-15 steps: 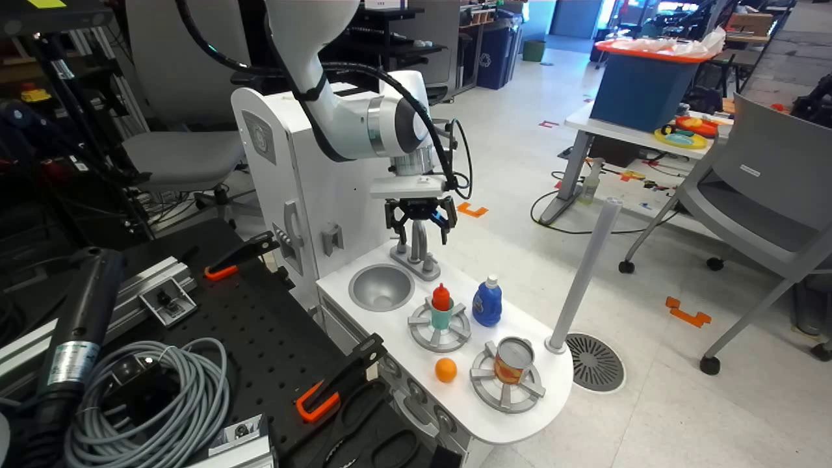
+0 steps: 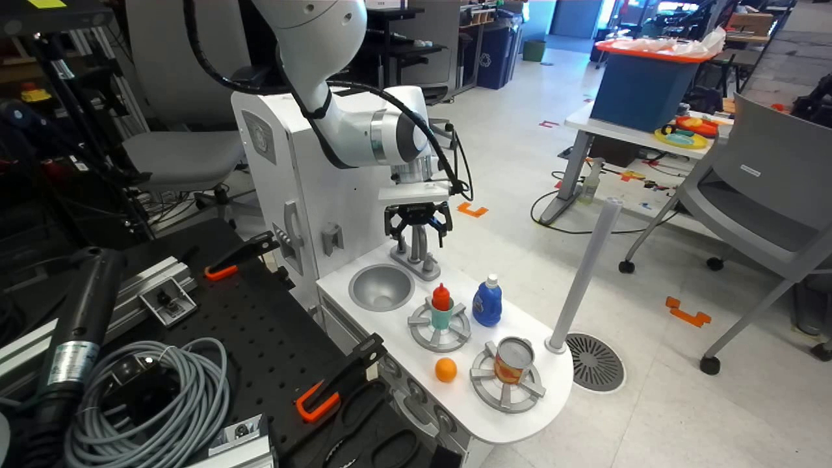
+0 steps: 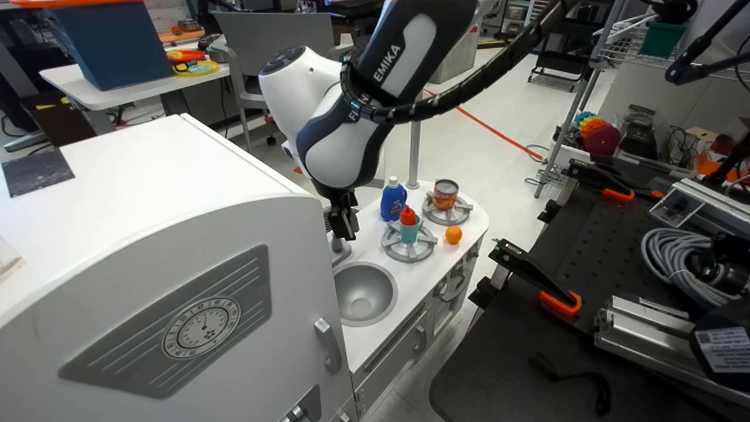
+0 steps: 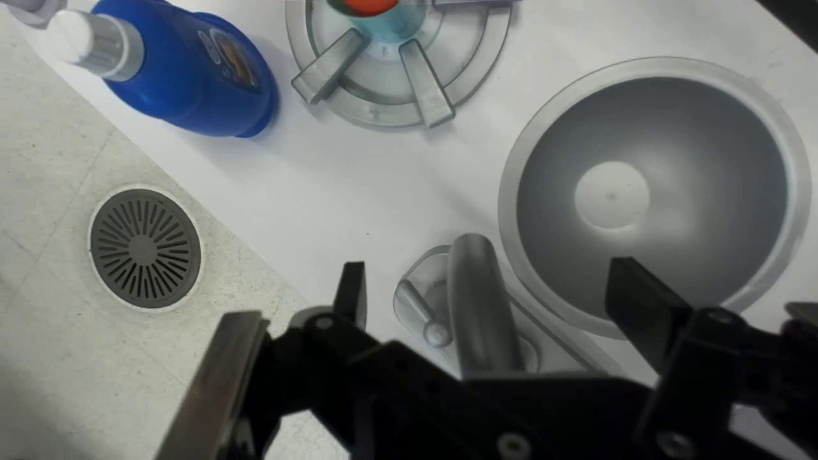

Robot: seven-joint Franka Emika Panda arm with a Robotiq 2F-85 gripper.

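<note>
My gripper (image 2: pixel 419 239) hangs above the grey faucet (image 2: pixel 419 248) at the back of the toy kitchen counter. In the wrist view its fingers stand wide apart, with the faucet spout (image 4: pixel 481 303) visible below and between them and nothing held. The grey sink (image 4: pixel 652 184) lies beside the faucet. On the nearer burner (image 2: pixel 429 340) a red-topped bottle (image 2: pixel 441 296) stands in a teal cup (image 2: pixel 441 316). A blue bottle (image 2: pixel 487 303) is upright behind it. An orange (image 2: pixel 445 370) sits at the front, and a can (image 2: pixel 515 359) rests on the other burner.
A tall white toy fridge (image 3: pixel 211 211) borders the sink end. A grey post (image 2: pixel 589 269) rises from the counter's far corner. The black workbench (image 2: pixel 257 327) with clamps and cable lies across from the counter. Bare counter shows between sink and burner.
The arm has shifted slightly, and my gripper is tilted a little differently above the faucet. The objects on the counter stay where they were.
</note>
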